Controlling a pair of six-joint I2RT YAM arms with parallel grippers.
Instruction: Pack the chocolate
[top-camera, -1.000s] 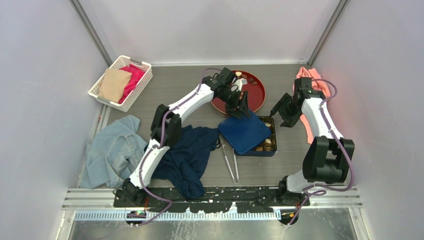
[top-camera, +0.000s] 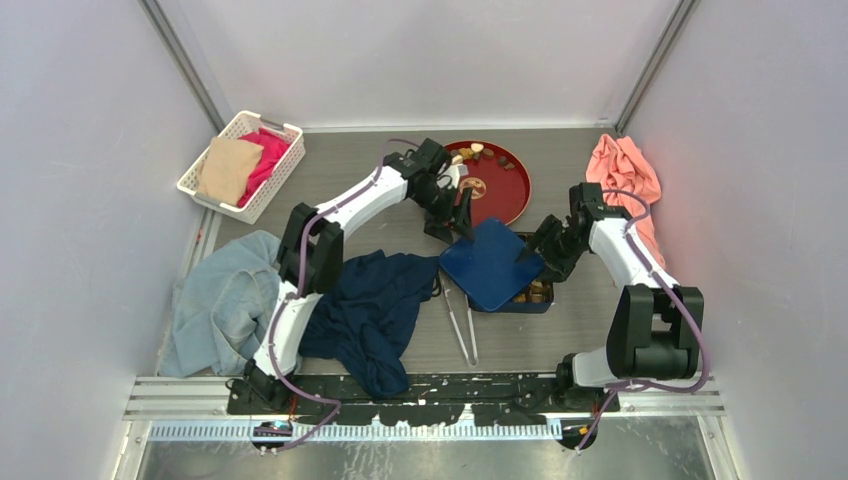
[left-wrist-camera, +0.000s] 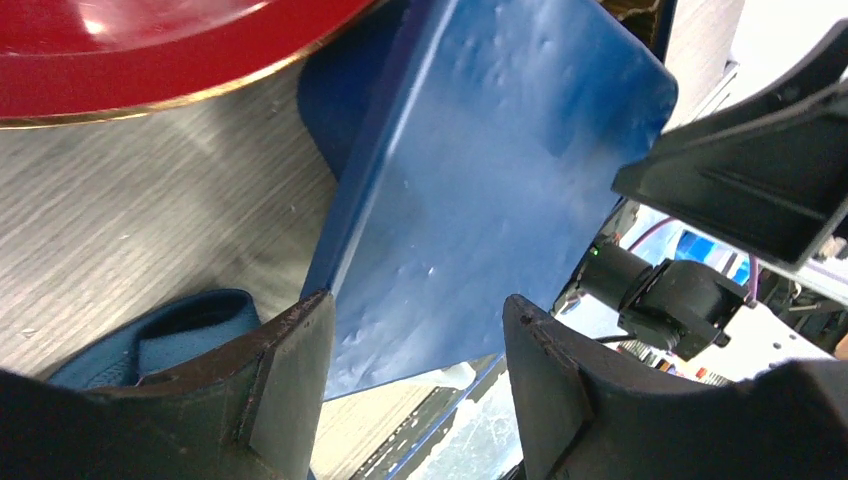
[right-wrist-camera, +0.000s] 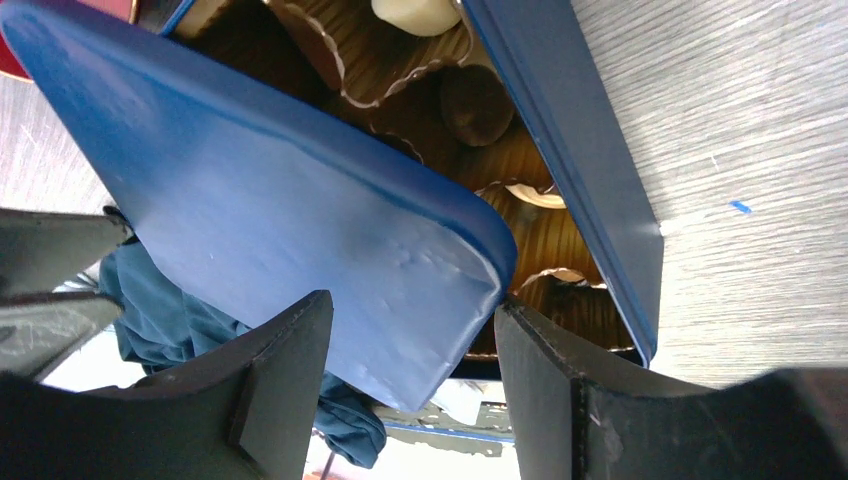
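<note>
A blue lid rests askew over a chocolate box, whose brown compartments and pieces show along its uncovered side in the right wrist view. My left gripper is part open at the lid's left corner, its fingers either side of the lid's end in the left wrist view. My right gripper is part open at the lid's right corner, over the box edge. Whether either touches the lid is unclear. A red plate with several chocolates stands behind, partly under my left arm.
Steel tongs lie in front of the box. Dark blue cloth and denim cover the front left. A white basket stands back left, pink cloth back right. Bare table shows left of the plate.
My right gripper has moved left and down onto the lid's right corner. My left gripper has moved left to the lid's back-left edge.
</note>
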